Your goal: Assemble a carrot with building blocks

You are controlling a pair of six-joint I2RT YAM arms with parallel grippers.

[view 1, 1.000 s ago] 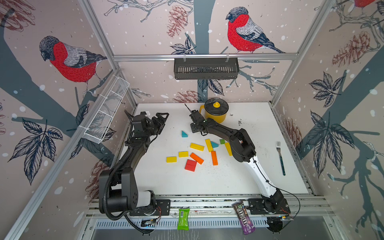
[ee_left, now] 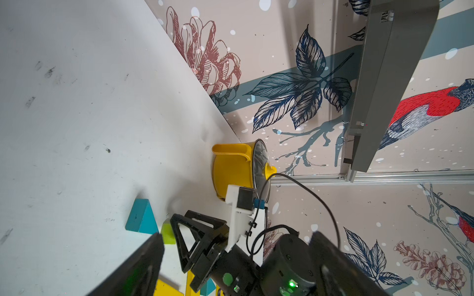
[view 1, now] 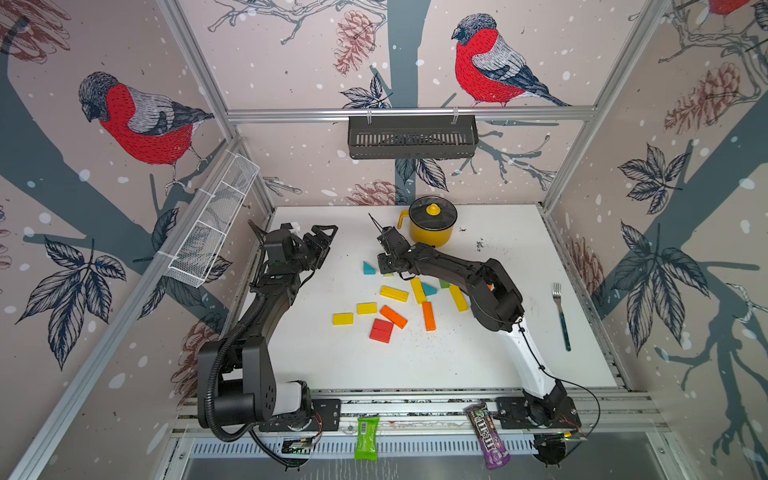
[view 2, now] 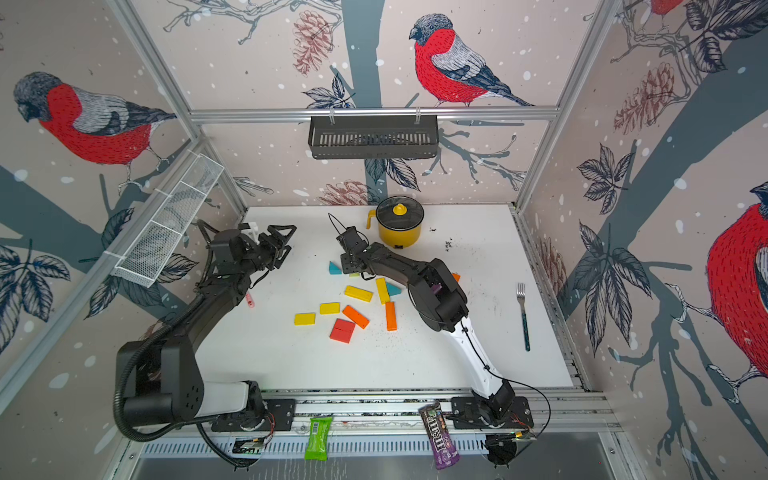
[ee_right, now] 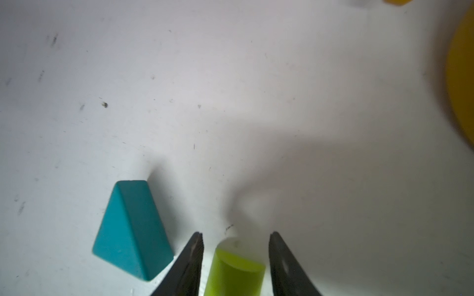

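Observation:
My right gripper [view 1: 384, 262] is low at the table's middle, open over a lime green block [ee_right: 234, 276], whose top shows between its fingers in the right wrist view. A teal triangular block [ee_right: 133, 227] stands beside it. Yellow blocks [view 1: 393, 293], orange blocks [view 1: 429, 316] and red blocks [view 1: 381, 330] lie toward the front, and more teal and green blocks are partly behind the right arm. My left gripper [view 1: 320, 240] hangs open above the table's left back, apart from the blocks.
A yellow pot [view 1: 432, 230] with a glass lid stands at the back. A fork [view 1: 561, 316] lies at the right. The front of the table and the area left of the teal triangle are otherwise clear. A white rack [view 1: 208, 220] is on the left wall.
My right arm has shifted toward the front and slightly left, bringing its gripper down beside the teal triangle over the lime block. The left arm has not moved.

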